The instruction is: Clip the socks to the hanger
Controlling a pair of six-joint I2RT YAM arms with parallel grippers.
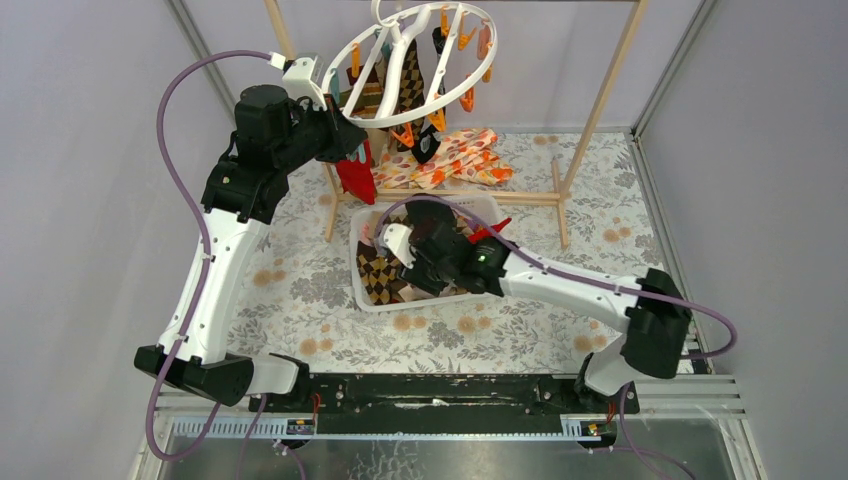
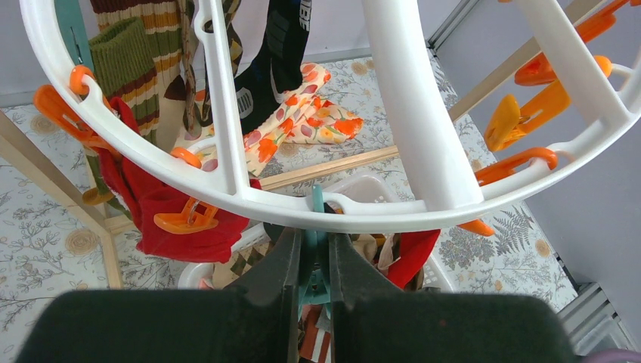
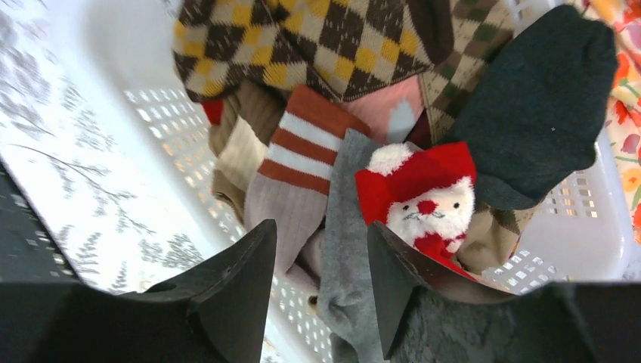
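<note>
The white round hanger [image 1: 468, 92] carries several clips, with socks hanging from it, among them a red one [image 2: 175, 236]. At its near rim my left gripper is shut on a teal clip [image 2: 317, 200], whose lower part shows between the fingers. Over the sock basket my right gripper points down, open, nothing between its fingers. Beneath it lie a grey sock [image 3: 346, 249] and a pinkish sock with brown and white stripes [image 3: 291, 193]. A red Santa sock [image 3: 428, 208] rests right of them, a black one [image 3: 537, 113] beyond.
The white basket [image 1: 360, 290] stands on the floral cloth under the hanger's wooden frame [image 1: 602, 95]. Checkered socks [image 3: 317, 38] fill its left side. Patterned orange-and-white fabric [image 1: 455, 160] lies behind it. The cloth in front is clear.
</note>
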